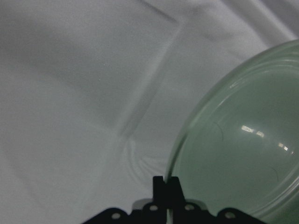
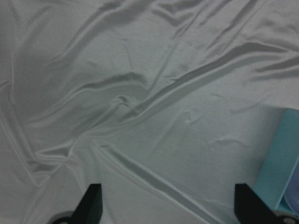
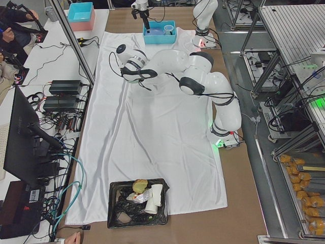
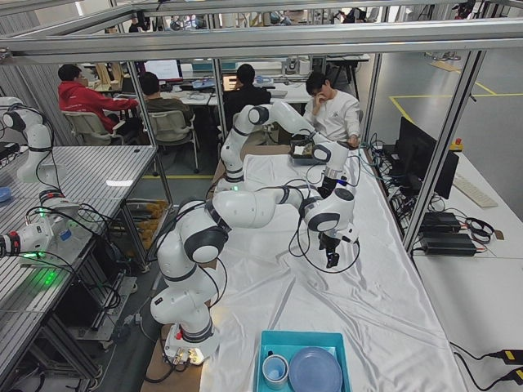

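In the left wrist view my left gripper is shut on the rim of a pale green, glossy dish, probably a plate or shallow bowl, above the white cloth. In the camera left view that dish is mostly hidden behind the arm. My right gripper stands open over bare cloth, with a blue tray at the right edge of its view. In the camera right view the tray holds a blue plate and a cup.
A black bin with paper, wrappers and other rubbish sits at the table's near end in the camera left view. The white cloth between bin and arms is clear. Monitors, cables and black boxes line the side table, beside a metal post.
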